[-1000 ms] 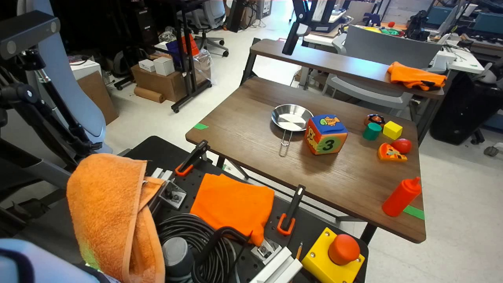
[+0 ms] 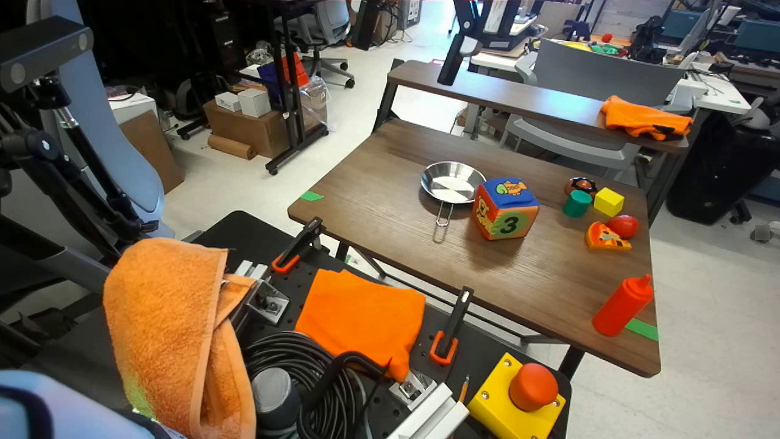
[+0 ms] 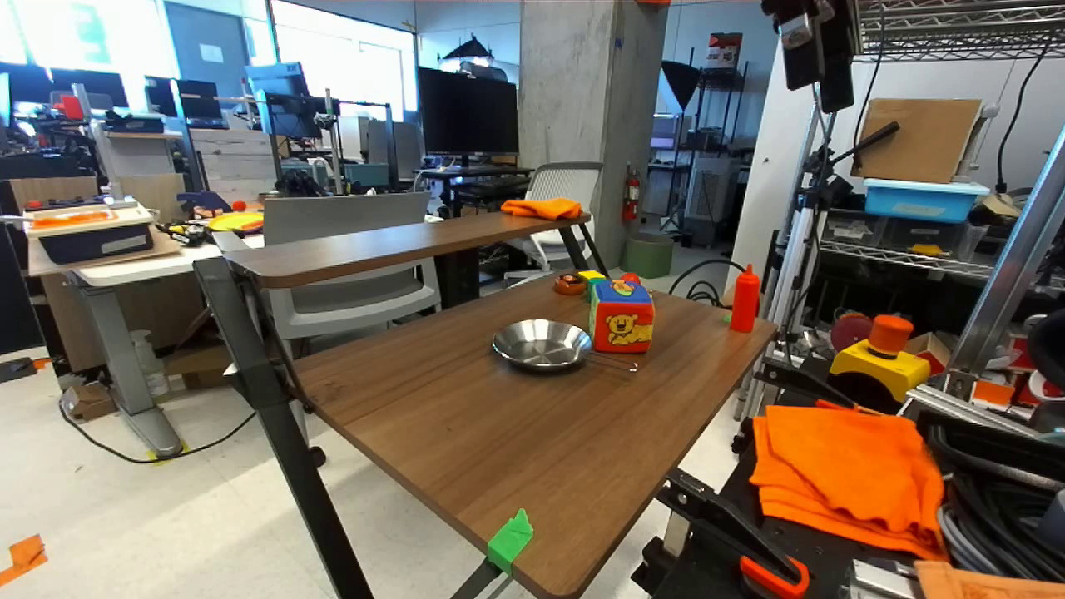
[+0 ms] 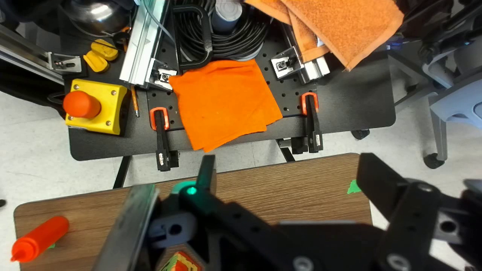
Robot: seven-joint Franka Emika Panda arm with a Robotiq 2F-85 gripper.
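Observation:
My gripper is open in the wrist view, its two dark fingers wide apart with nothing between them. In exterior view 1 its fingers hang at the top edge, well above the table (image 2: 380, 168). On that table stand a steel pan (image 2: 453, 183) and, right beside it, a soft picture cube (image 2: 506, 209). Toward the right end are a green cup (image 2: 577, 204), a yellow block (image 2: 608, 202), a red ball-like item (image 2: 623, 226), a toy pizza slice (image 2: 607, 237) and a dark round item (image 2: 581, 185). A red squeeze bottle (image 2: 623, 306) stands near the front right corner.
A raised shelf (image 2: 504, 91) runs along the table's far side, with an orange cloth (image 2: 645, 118) on it. The black cart (image 4: 352, 108) carries clamps, a folded orange cloth (image 4: 226, 101) and a yellow stop-button box (image 4: 97, 106). The table's left end is clear.

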